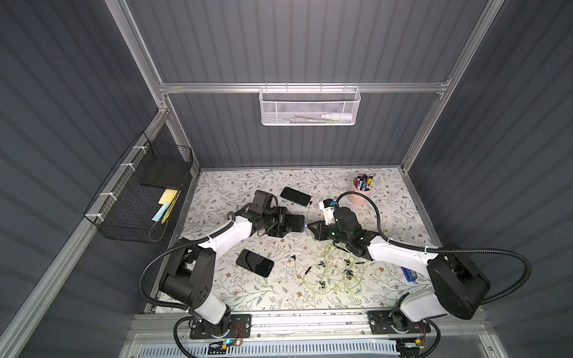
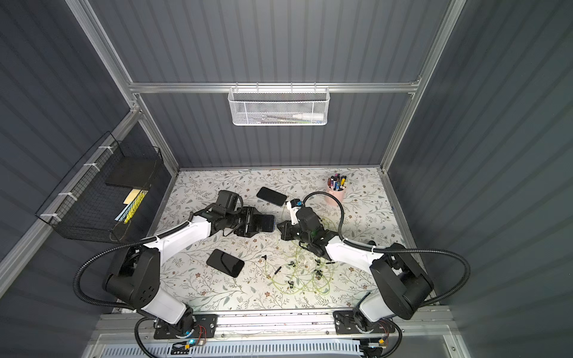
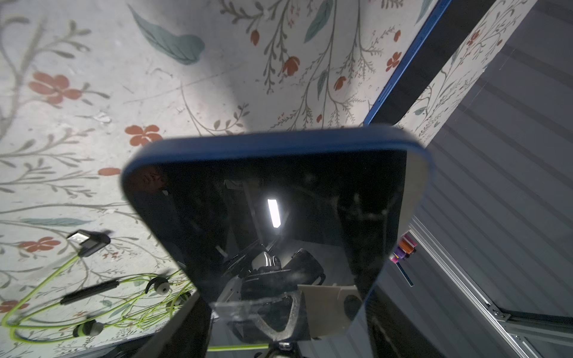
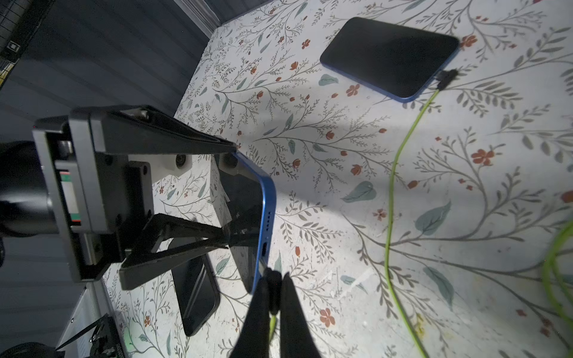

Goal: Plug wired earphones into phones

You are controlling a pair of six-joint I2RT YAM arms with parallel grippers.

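My left gripper (image 1: 282, 222) is shut on a black phone with blue edges (image 3: 274, 197), holding it raised off the table with its end edge turned right. In the right wrist view the port side of this phone (image 4: 268, 214) faces my right gripper, which is shut on a small black earphone plug (image 4: 273, 286). The plug's tip sits close to the phone's edge; whether it is inside the port I cannot tell. A second phone (image 4: 391, 56) lies flat at the back, a black plug (image 4: 446, 78) with a green cable at its end. The third phone (image 1: 255, 262) lies at front left.
Tangled green earphone cables (image 1: 328, 274) cover the front middle; one loose plug (image 3: 89, 241) lies at their edge. A pink pen cup (image 1: 358, 194) stands at the back right, with a blue object (image 1: 409, 274) at the right front. Bare table lies left of the third phone.
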